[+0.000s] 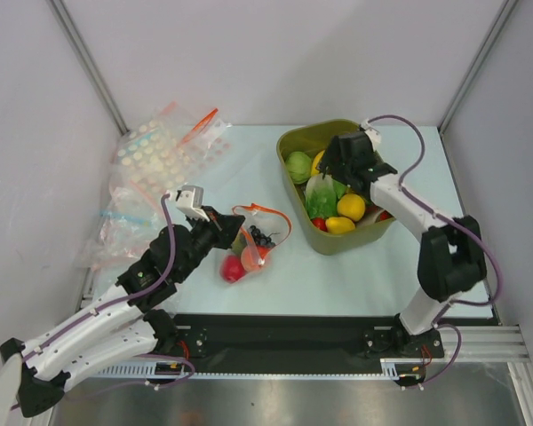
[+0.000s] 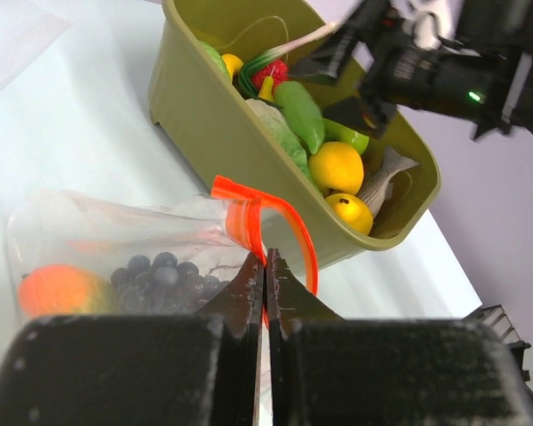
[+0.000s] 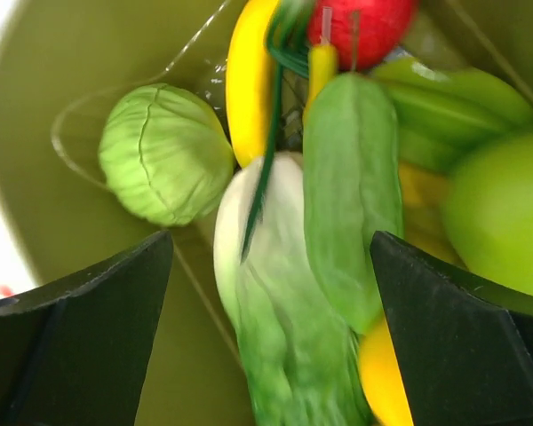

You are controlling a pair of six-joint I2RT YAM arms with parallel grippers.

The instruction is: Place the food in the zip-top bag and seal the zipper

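A clear zip bag (image 1: 265,232) with orange zipper, holding grapes and red and orange produce, lies in the table's middle. My left gripper is shut at its zipper edge. My right gripper hangs open inside the olive bin (image 1: 302,213), above a pale leafy vegetable (image 3: 284,319), a green cucumber-like piece (image 3: 346,169) and a cabbage (image 3: 164,155). Yellow, red and orange produce lies around them.
More clear bags (image 1: 151,160) lie flat at the table's back left. Bare table shows at the right of the bin and in front of it.
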